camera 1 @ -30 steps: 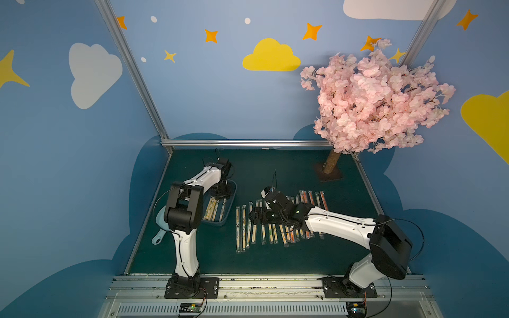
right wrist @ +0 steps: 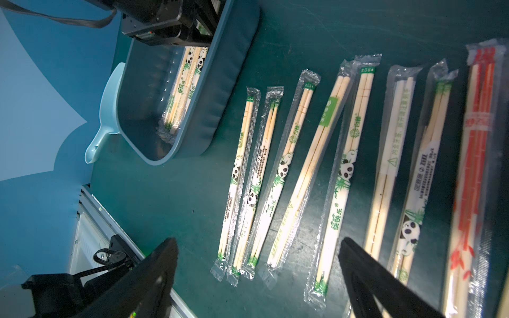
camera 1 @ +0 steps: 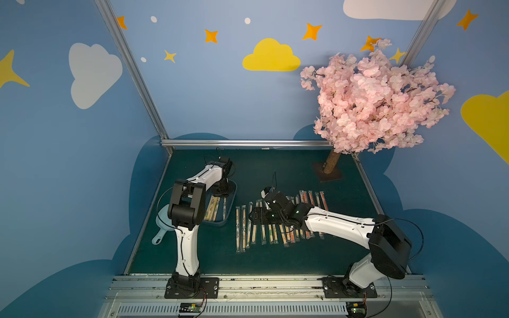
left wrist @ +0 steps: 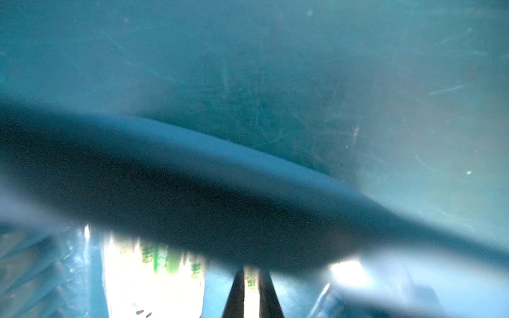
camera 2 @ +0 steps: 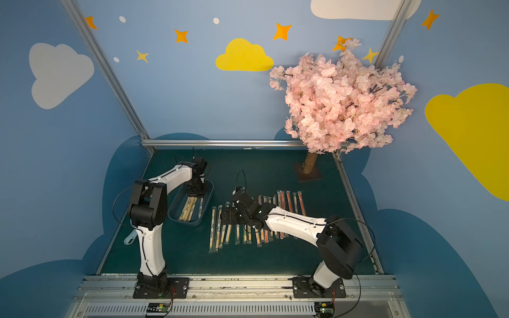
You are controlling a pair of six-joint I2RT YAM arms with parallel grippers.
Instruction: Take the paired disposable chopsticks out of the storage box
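Note:
The blue-grey storage box (right wrist: pixel 233 63) holds several wrapped chopstick pairs (camera 1: pixel 212 207) at the left of the table. My left gripper is down at the box's far part, its narrowed fingers around a pale printed strip, apparently a wrapped pair; whether it is clamped is unclear in the blurred left wrist view. My right gripper stands open above the row of wrapped chopsticks (right wrist: pixel 344 190) beside the box, with nothing held.
A light blue scoop (right wrist: pixel 108 100) lies left of the box. A blossom tree (camera 1: pixel 333 161) stands at the back right. The back middle of the table is clear.
My left arm has shifted very slightly to the right at the box. The right arm and the chopstick row look unchanged.

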